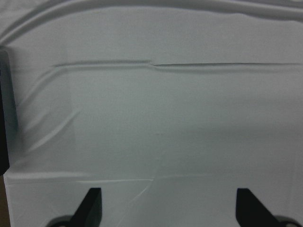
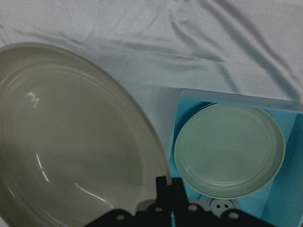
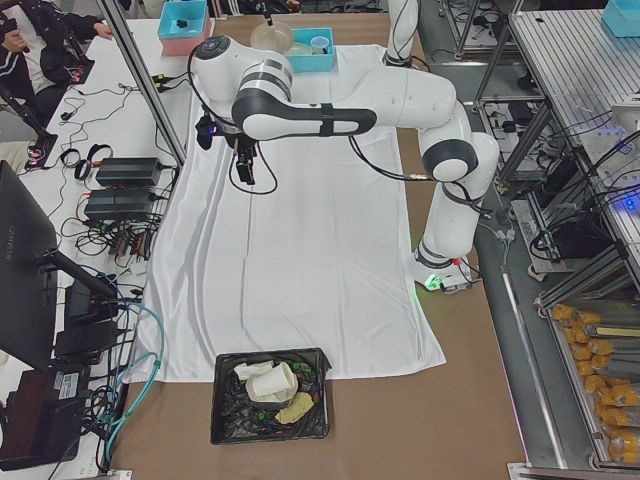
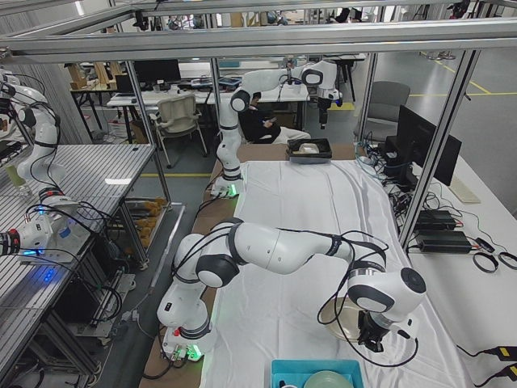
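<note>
My right gripper is shut on the rim of a cream plate (image 2: 71, 137), tilted up beside a blue bin (image 2: 293, 179) in the right wrist view. A pale green plate (image 2: 227, 149) lies in the bin, with a white item (image 2: 220, 205) bearing a face partly showing under it. My left gripper stands open over the bare white cloth (image 1: 156, 113), nothing between its fingers; in the camera left view it hangs above the middle-left of the cloth.
A black bin (image 3: 225, 400) with white cups and other items sits at the cloth's end. The cloth's middle is clear. A monitor (image 3: 25, 270) and cables stand along one side, a metal table (image 3: 560, 60) along the other.
</note>
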